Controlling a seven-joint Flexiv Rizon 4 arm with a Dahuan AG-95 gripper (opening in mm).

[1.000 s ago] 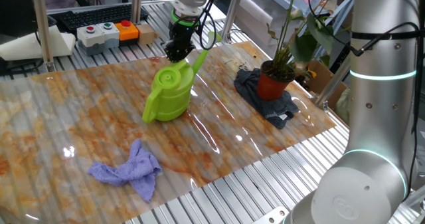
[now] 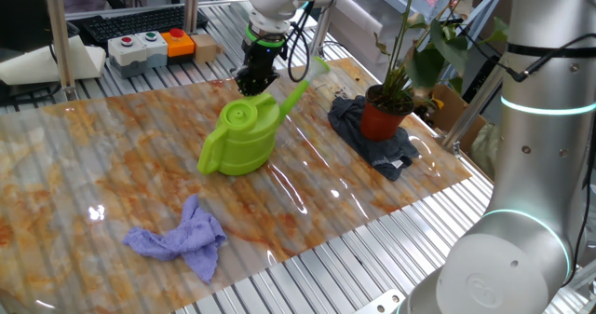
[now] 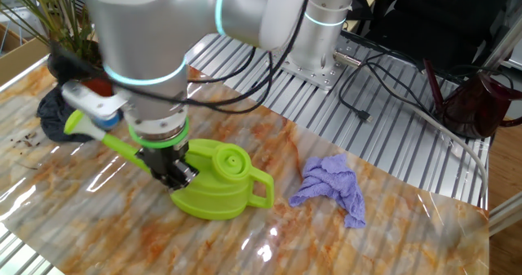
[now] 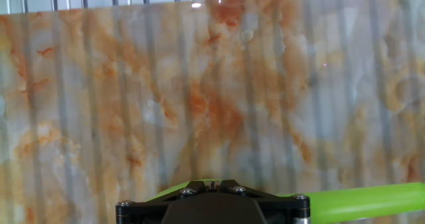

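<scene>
A lime-green watering can (image 2: 244,135) stands upright on the marbled sheet, its long spout pointing towards the potted plant. Against the can's far side, near the base of the spout, is my black gripper (image 2: 253,83), pointing downward. In the second exterior view the gripper (image 3: 181,177) overlaps the side of the can (image 3: 216,195). From the wrist, the fingers of the gripper come together with nothing showing between them, and the green spout (image 4: 365,201) extends to the right behind them.
A crumpled purple cloth (image 2: 184,238) lies on the sheet on the handle side of the can. The potted plant (image 2: 380,118) stands on a dark cloth (image 2: 396,154). Button boxes (image 2: 140,53) sit beyond the sheet's edge. Much of the sheet around the cloth is clear.
The watering can has shifted slightly to the right and turned, its spout tip swinging right and down in view. My gripper has moved the same way alongside it. Cloth and plant are still.
</scene>
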